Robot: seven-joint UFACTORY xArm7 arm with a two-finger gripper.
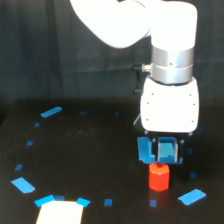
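A red block sits on the dark table, right of centre. Just behind it shows a blue piece, partly covered by the gripper. My gripper points down over the blue area, above and slightly right of the red block. Its dark fingers blend into the background, so whether they are open or shut, or touch the blue piece, is not clear.
Flat blue marks lie around the dark surface, such as a blue strip at the right and another blue strip at the left. A cream-coloured object stands at the front left edge. Much of the middle left is clear.
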